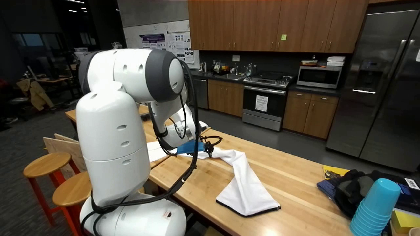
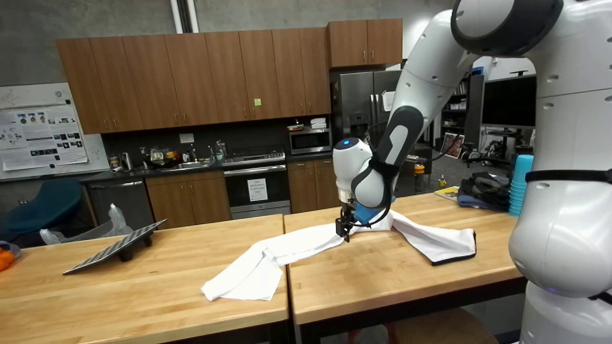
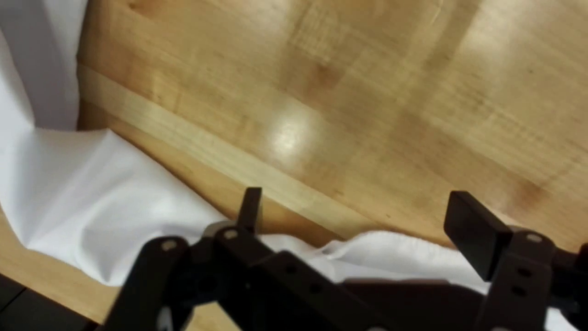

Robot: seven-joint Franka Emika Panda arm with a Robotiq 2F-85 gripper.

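A long white cloth (image 2: 310, 241) with a dark-edged end lies loosely twisted across two wooden tables, spanning the seam between them. Low over its middle stretch is my gripper (image 2: 343, 229), its fingers apart. In the wrist view the black fingers (image 3: 251, 212) are spread wide, and a strip of the cloth (image 3: 386, 254) runs below and between them; whether the fingers touch it I cannot tell. The cloth's dark-edged end (image 1: 248, 196) is spread flat on the near table in exterior view 1. The arm hides part of the cloth's middle there.
Stacked blue cups (image 1: 374, 208) and a pile of dark clothing (image 1: 354, 188) occupy the table's right end. A tilted dark rack (image 2: 117, 246) stands on the left table. Bare wood (image 2: 344, 281) lies in front of the cloth.
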